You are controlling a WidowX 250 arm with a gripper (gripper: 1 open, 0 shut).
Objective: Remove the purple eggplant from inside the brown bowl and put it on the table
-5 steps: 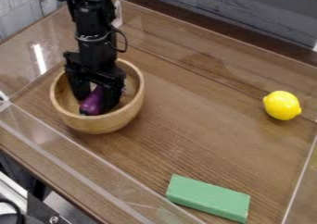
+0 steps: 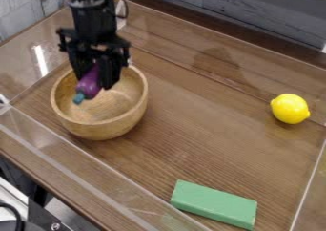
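Note:
The purple eggplant (image 2: 88, 83) is tilted, its greenish tip (image 2: 79, 98) pointing down toward the brown bowl (image 2: 112, 128). My gripper (image 2: 90, 65) is shut on the eggplant from above. Both are over the bowl's inner back-left part, with the eggplant raised off the bowl's floor. The bowl stands upright on the table's left side, and its inside looks empty below the eggplant. The fingers partly cover the eggplant's upper end.
A yellow lemon-like object (image 2: 291, 108) lies at the right edge. A green block (image 2: 214, 203) rests near the front. Between them and the bowl, the wooden table (image 2: 192, 111) is bare. Raised edging runs along the table's back and left.
The gripper has risen out of the bowl, and the eggplant has come up with it. Earlier the eggplant lay inside the bowl between the fingers. The bowl has stayed about where it was.

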